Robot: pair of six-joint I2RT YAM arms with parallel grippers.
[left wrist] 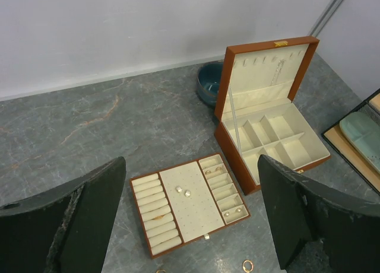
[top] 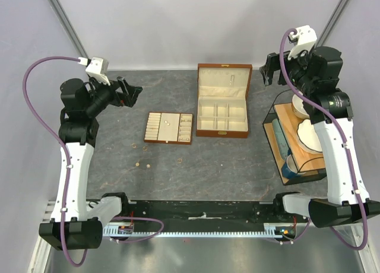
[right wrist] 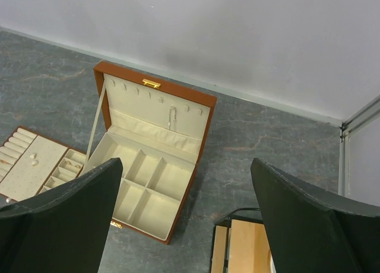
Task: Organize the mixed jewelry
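Observation:
An open brown jewelry box (top: 222, 132) with cream compartments stands at the middle back, a necklace (right wrist: 172, 118) hanging in its lid. Left of it lies a flat tray (top: 168, 128) with ring rolls, a flat pad holding small pieces, and small compartments with some jewelry. Loose small pieces, including a gold ring (left wrist: 247, 265), lie on the grey table below the tray. My left gripper (top: 132, 92) is open and empty, raised left of the tray. My right gripper (top: 273, 69) is open and empty, raised at the right, above and beyond the box's right side.
A two-tier wooden rack (top: 286, 126) with bowls, a plate, a teal item and a blue cup stands at the right edge. A dark blue bowl (left wrist: 209, 83) shows behind the box in the left wrist view. The table's front and left are mostly clear.

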